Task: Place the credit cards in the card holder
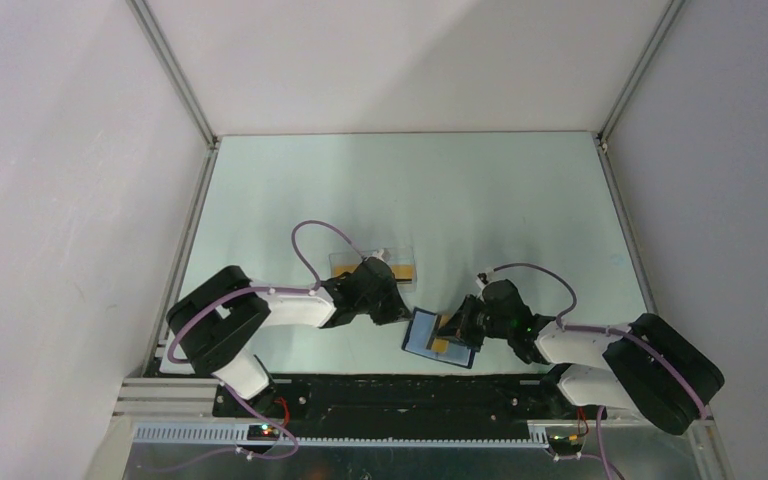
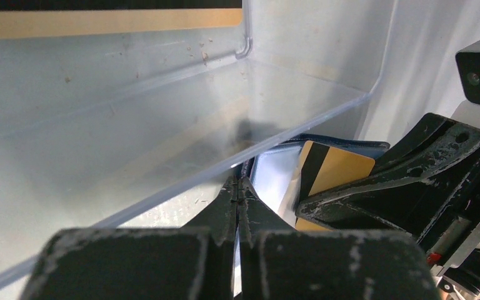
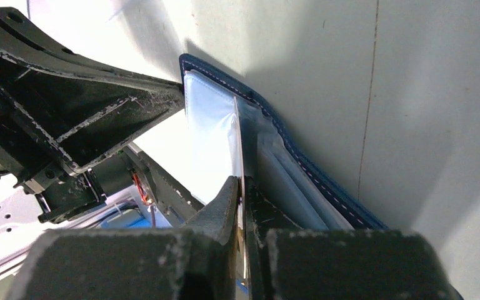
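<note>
The blue card holder lies open at the table's front, its clear sleeves showing in the right wrist view. A gold card with a black stripe stands over the holder. My right gripper is shut on that card's thin edge, which runs into the sleeves. My left gripper is shut at the holder's left side, with no card visible between its fingers; whether it pinches the holder's edge is hidden.
A clear tray with more gold cards sits just behind the left gripper. The rear of the table is clear.
</note>
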